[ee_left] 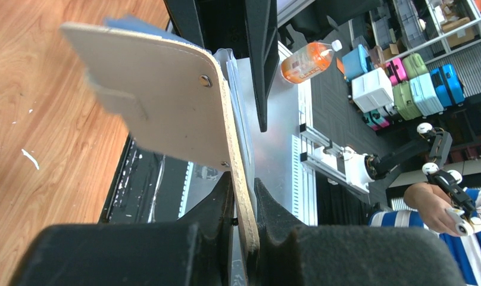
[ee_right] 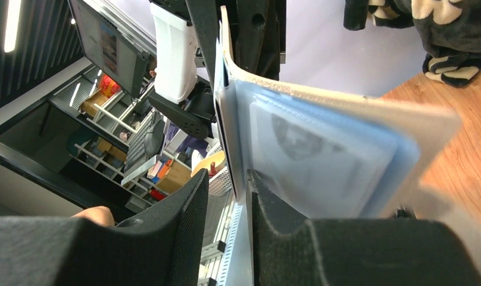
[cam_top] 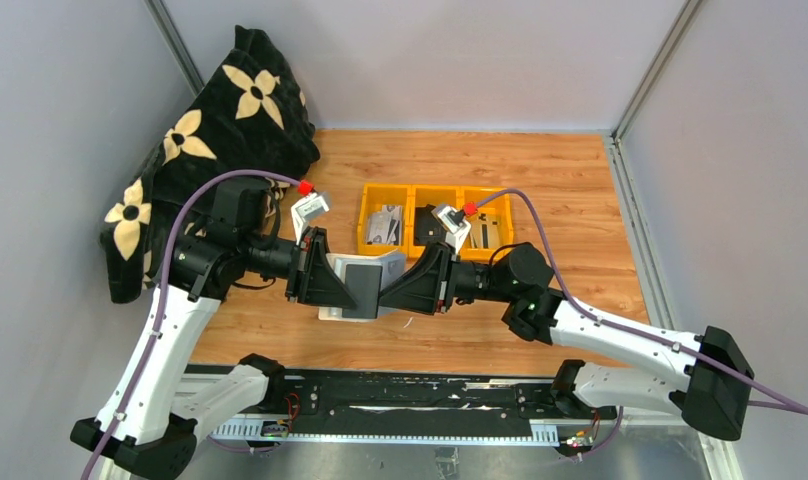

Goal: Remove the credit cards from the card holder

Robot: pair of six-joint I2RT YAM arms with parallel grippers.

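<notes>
The card holder [cam_top: 362, 290] hangs between both grippers above the table, beige outside with clear bluish sleeves [ee_right: 321, 155] holding cards, hard to make out. My left gripper [cam_top: 340, 298] has its fingers around the holder's edge; in the left wrist view the cover [ee_left: 161, 95] rises from between them. My right gripper [cam_top: 388, 298] is at the holder's other side, fingers slightly apart in the right wrist view, just at the sleeves' edge; whether they touch it is unclear.
A yellow compartment tray [cam_top: 362, 215] with flat items stands behind the grippers. A dark flowered cushion [cam_top: 210, 120] lies at the back left. The wooden table [cam_top: 570, 180] is clear at the right.
</notes>
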